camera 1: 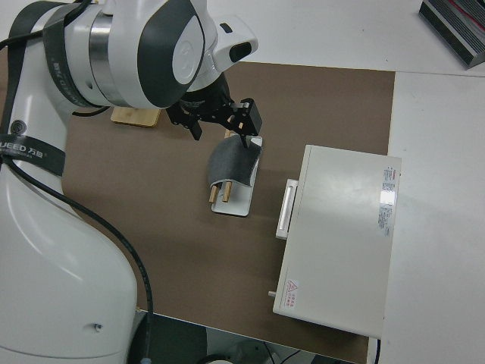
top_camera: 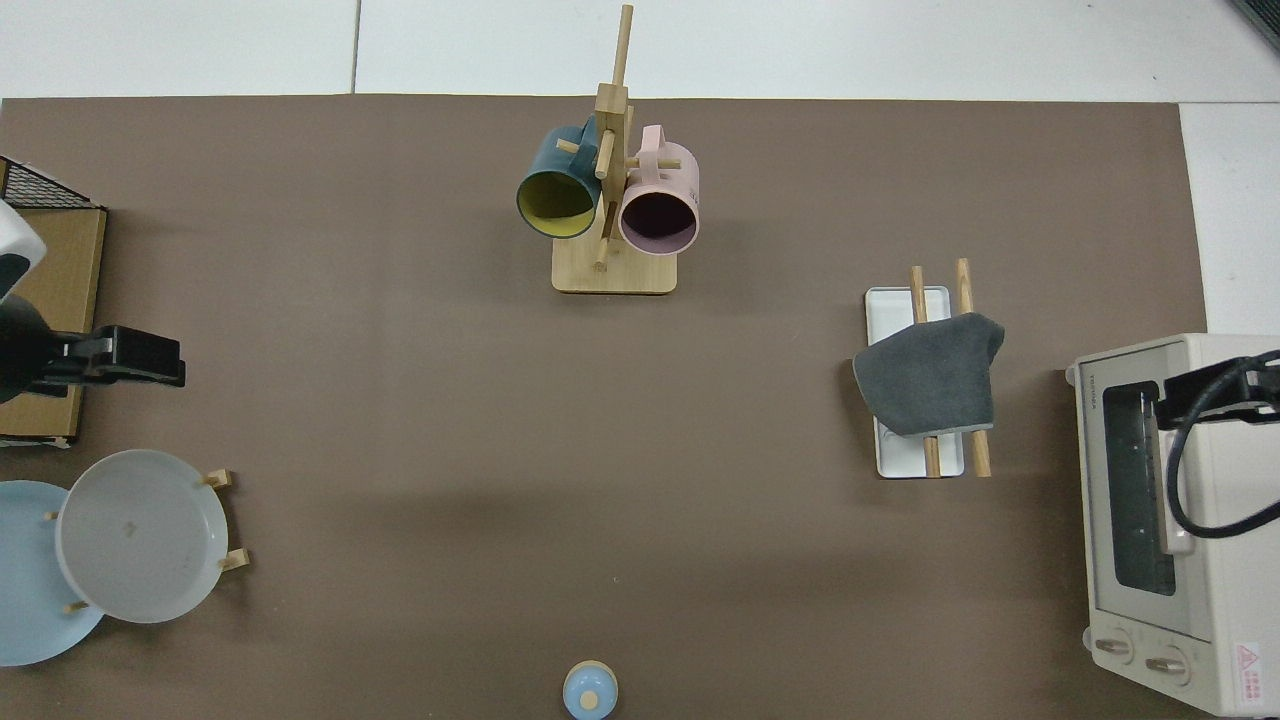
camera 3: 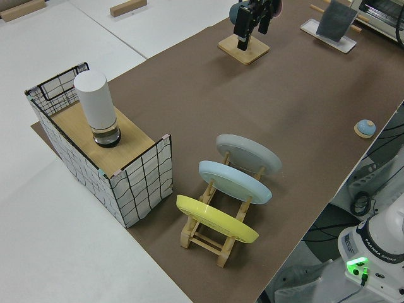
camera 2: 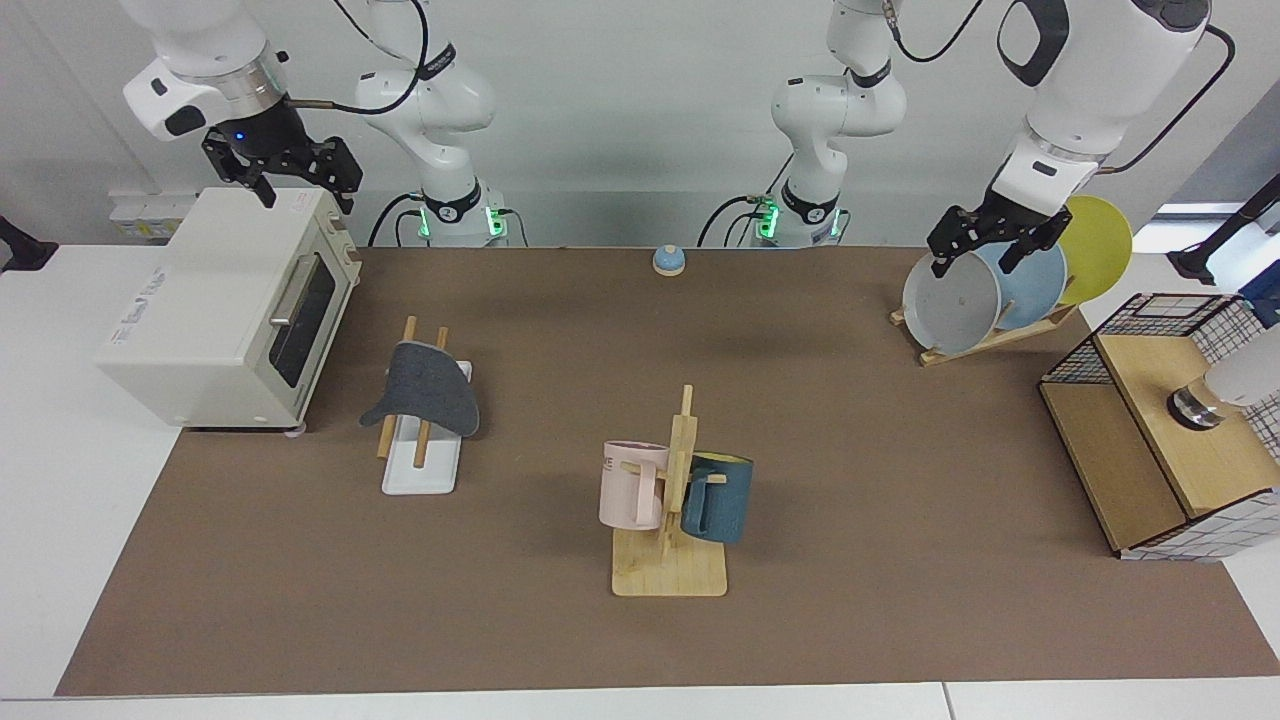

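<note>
A wooden mug tree (top_camera: 612,264) at the back middle holds a teal mug (top_camera: 552,186) and a pink mug (top_camera: 672,204). A grey cloth (top_camera: 924,372) drapes over two sticks on a white tray (top_camera: 890,312) at the right. Plates stand in a wooden rack at the left, including a white plate (top_camera: 142,534) and a yellow plate (camera 3: 218,221). My left gripper (top_camera: 132,355) hovers near the wire shelf and plates; whether it is open or shut is unclear. My right gripper (camera 1: 223,121) is above the microwave side, near the cloth, with nothing visible held.
The white microwave (top_camera: 1236,564) takes up the right edge. A wire-sided wooden shelf (top_camera: 54,276) with a white cylinder (camera 3: 95,101) stands at the left. A small blue round object (top_camera: 589,690) lies at the front middle. The central mat is clear.
</note>
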